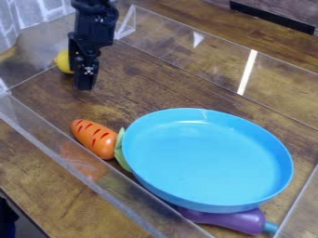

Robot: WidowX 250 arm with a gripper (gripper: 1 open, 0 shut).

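My black gripper (82, 65) hangs over the upper left of the tray, open, low beside a yellow lemon (63, 61) that is partly hidden behind it. An orange toy carrot (95, 136) lies at the lower left. A large blue plate (209, 158) fills the lower right, with a purple eggplant (230, 220) partly under or behind its near edge and something pale green partly hidden at its left edge.
Clear plastic walls (37, 125) surround the wooden surface (162, 79). The middle and upper right inside the walls are clear.
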